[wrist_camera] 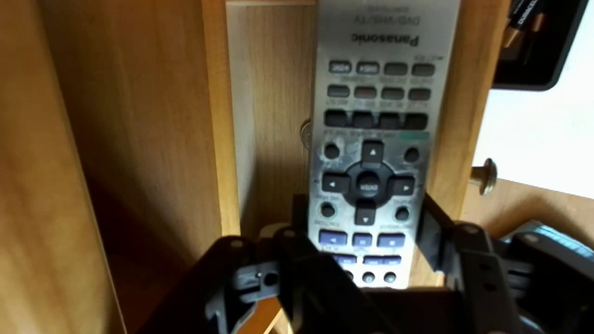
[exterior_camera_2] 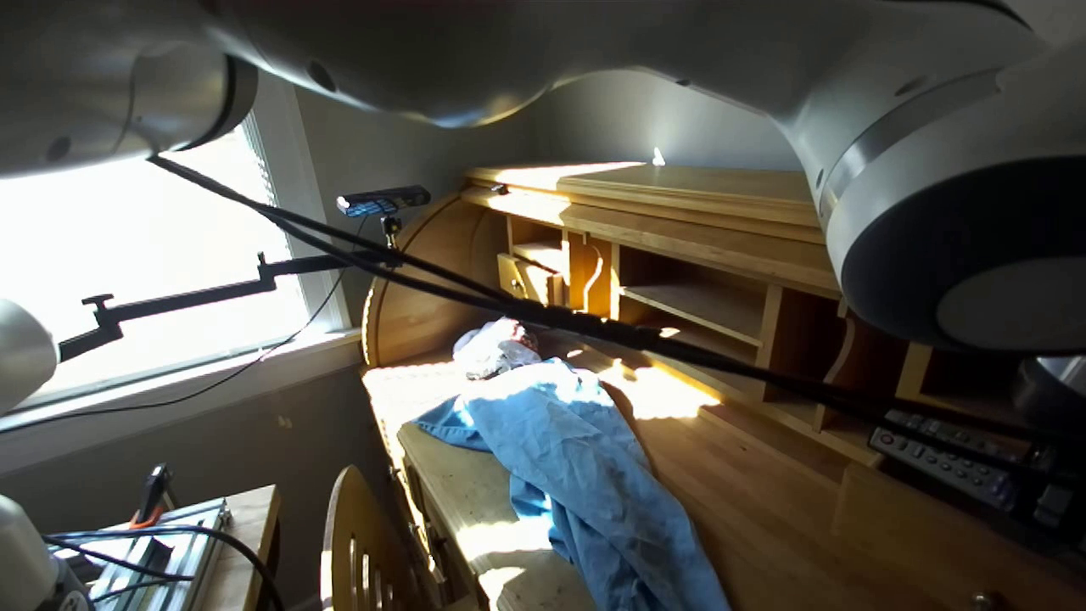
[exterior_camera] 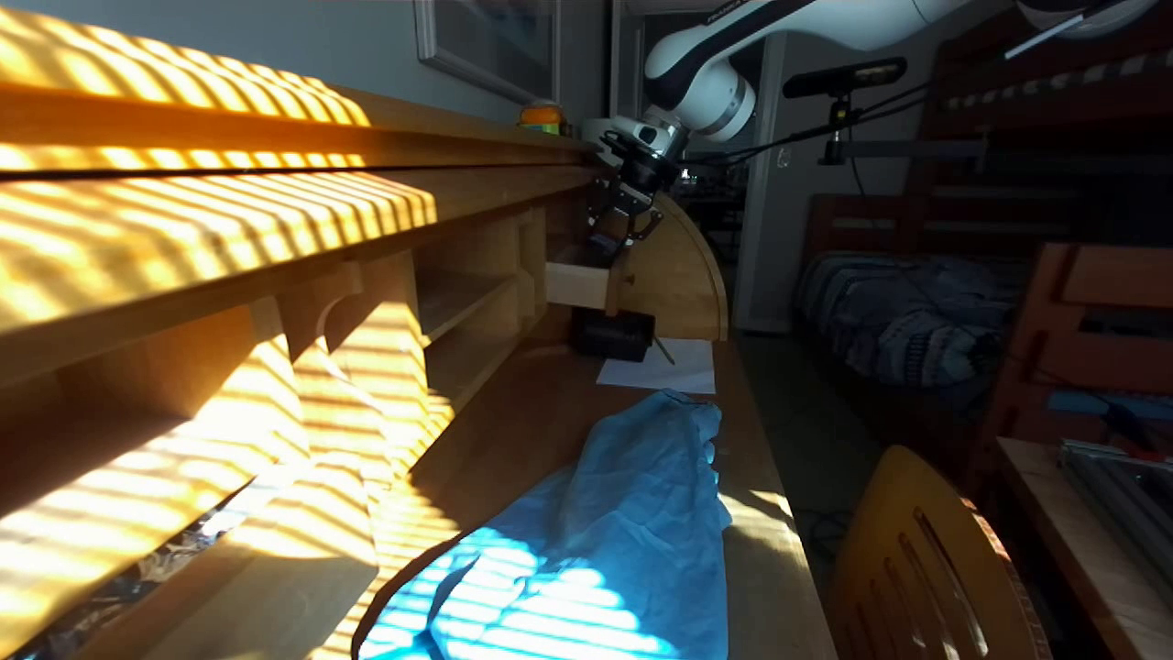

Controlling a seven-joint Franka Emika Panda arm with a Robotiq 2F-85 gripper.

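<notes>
My gripper is shut on a silver Panasonic remote control [wrist_camera: 384,161], one finger against each long side near its lower end. In the wrist view the remote's buttons face the camera. Beneath it lies an open wooden drawer [wrist_camera: 278,61], with a coin [wrist_camera: 306,133] on its floor, partly covered by the remote. From exterior view 1, the gripper [exterior_camera: 624,229] is just over the pulled-out drawer [exterior_camera: 577,286] at the desk's far end. Exterior view 2 shows the remote [exterior_camera_2: 942,458] at the right, partly behind cables.
Below the drawer stands a black container [exterior_camera: 613,335] beside white paper [exterior_camera: 676,368]. Blue cloth [exterior_camera: 649,484] covers much of the desktop. Wooden cubbies [exterior_camera: 473,297] line the desk's back, and a curved side panel [exterior_camera: 687,275] closes its far end. A chair [exterior_camera: 935,561] stands in front.
</notes>
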